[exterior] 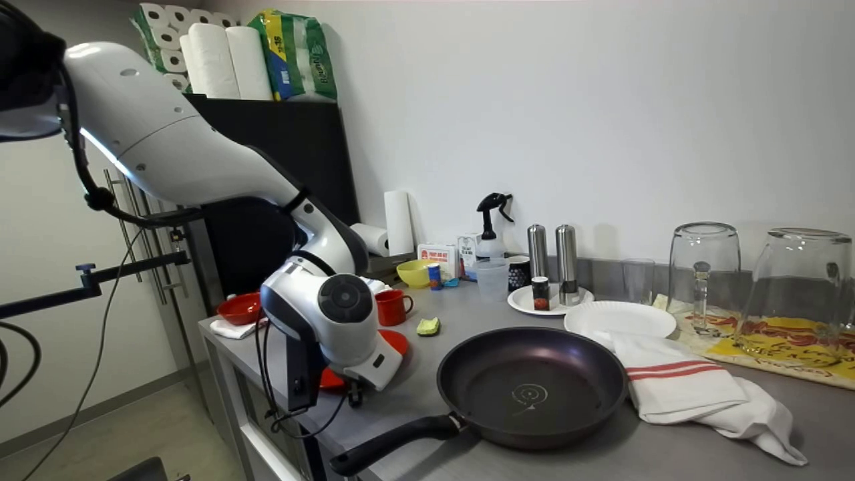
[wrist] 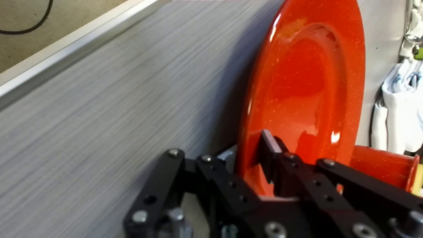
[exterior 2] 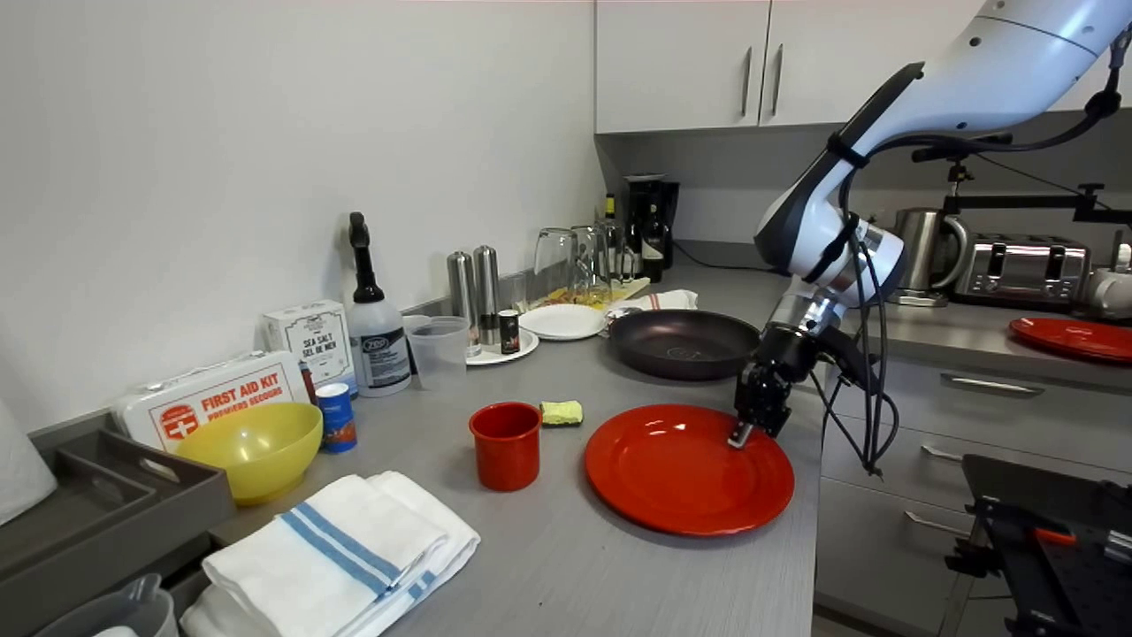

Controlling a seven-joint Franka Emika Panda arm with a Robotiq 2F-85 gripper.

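A red plate (exterior 2: 679, 478) rests near the counter's front edge, with a red mug (exterior 2: 505, 446) and a yellow-green sponge (exterior 2: 562, 413) behind it. My gripper is shut on the plate's rim in the wrist view. One of its fingers (wrist: 271, 143) lies over the upper face, and the other reaches below the rim, partly hidden. Exterior view 2 shows the gripper (exterior 2: 739, 430) at the plate's side nearest the pan. Whether that side is raised off the counter I cannot tell. The arm covers much of the plate (exterior: 395, 340) in exterior view 1.
A dark frying pan (exterior: 533, 389) stands close by, its handle (exterior: 401, 442) pointing toward the counter edge. Folded towels (exterior 2: 329, 552), a yellow bowl (exterior 2: 255, 451) and a plastic cup (exterior 2: 438, 354) surround the work area. Bare counter (exterior 2: 562, 563) lies in front of the mug.
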